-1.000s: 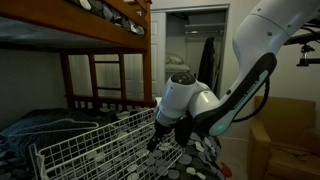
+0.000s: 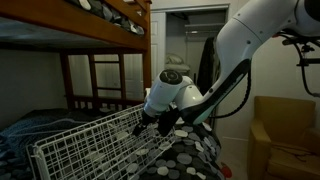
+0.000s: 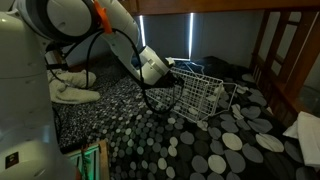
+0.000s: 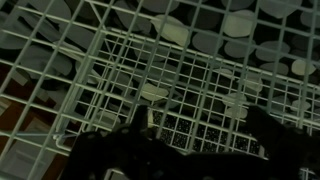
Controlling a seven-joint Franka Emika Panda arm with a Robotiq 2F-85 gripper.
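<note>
A white wire basket (image 2: pixel 85 152) stands on the bed's dark, dotted cover. My gripper (image 2: pixel 158 126) is at the basket's far right end, close to its rim. From the other side, the wire basket (image 3: pixel 205 95) shows with the arm reaching toward its left end. Looking down in the wrist view, the basket's wires (image 4: pixel 150 60) fill most of the picture. There my gripper is open, its dark fingers well apart and only wires and cover showing between them. Whether the fingertips touch a wire cannot be made out.
A wooden bunk frame (image 2: pixel 75 18) rises over the bed on the left. A tan armchair (image 2: pixel 283 135) stands at the right. The dotted cover (image 3: pixel 225 150) in front of the basket is clear. Something white (image 3: pixel 305 135) lies at the far right.
The gripper has shifted left and come slightly higher along the basket's far end. The basket has shifted a little with the gripper.
</note>
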